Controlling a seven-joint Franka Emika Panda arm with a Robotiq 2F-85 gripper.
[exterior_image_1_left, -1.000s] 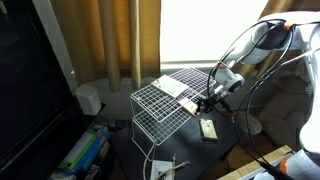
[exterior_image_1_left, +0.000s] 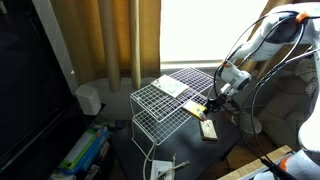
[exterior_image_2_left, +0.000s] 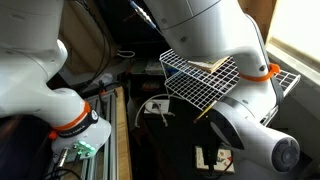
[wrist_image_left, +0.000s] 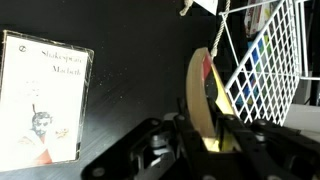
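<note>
My gripper is shut on a thin book (wrist_image_left: 208, 95), seen nearly edge-on in the wrist view with a pale spine and a yellow and red cover. In exterior view 1 the held book (exterior_image_1_left: 196, 108) shows yellow and pink beside the white wire rack (exterior_image_1_left: 160, 105), above the dark table. A second book (wrist_image_left: 42, 100), titled Macbeth, lies flat on the table; in exterior view 1 this book (exterior_image_1_left: 208, 129) is below the gripper. Another pale book or sheet (exterior_image_1_left: 170, 86) rests on top of the rack. The arm hides most of the gripper in exterior view 2.
A white cord (exterior_image_2_left: 152, 103) lies on the table near the rack. Coloured books (exterior_image_1_left: 78, 150) stand at the left, below a white box (exterior_image_1_left: 88, 99). Dark table surface is bare around the Macbeth book.
The held book has turned in my gripper's hold, so its yellow and pink cover now faces exterior view 1 more. The gripper has tilted and shifted slightly. The Macbeth book has stayed put.
</note>
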